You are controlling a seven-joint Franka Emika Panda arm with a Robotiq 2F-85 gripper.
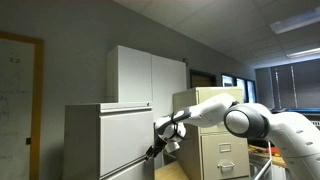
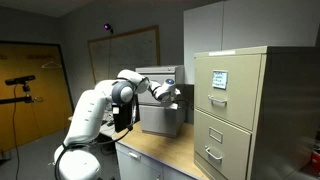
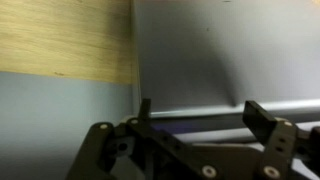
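In the wrist view my gripper stands open, its two dark fingertips wide apart. Past them lies the smooth face of a grey cabinet (image 3: 195, 55), crossed by a dark seam; I see nothing held. Exterior view 1 has the gripper (image 1: 153, 153) low beside the right side of the grey cabinet (image 1: 120, 133). From exterior view 2, the arm reaches over to the grey cabinet (image 2: 160, 119) on the wooden counter, with the gripper (image 2: 176, 105) close to its front. Whether the fingers touch the cabinet I cannot tell.
A tall beige filing cabinet (image 2: 225, 135) with handled drawers stands on the right of the counter (image 2: 160, 147). White wall cabinets (image 1: 147, 76) hang behind. Some bare wooden counter shows between the two cabinets.
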